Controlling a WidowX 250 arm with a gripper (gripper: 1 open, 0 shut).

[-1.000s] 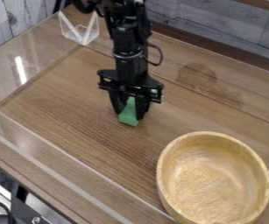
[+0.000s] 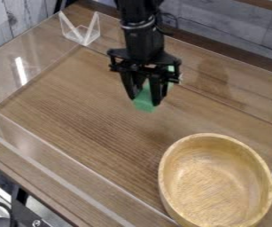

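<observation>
My gripper hangs at the top centre of the camera view, its black arm coming down from the top edge. It is shut on a green object, which sits between and behind the dark fingers and is partly hidden by them. A large empty beige bowl lies at the lower right.
The wooden tabletop is mostly clear in the middle and left. Clear plastic brackets stand at the upper left and at the left edge. A wooden rim runs along the back right.
The gripper with the green object has moved up in the view, toward the back of the table and slightly right. The bowl has stayed where it was.
</observation>
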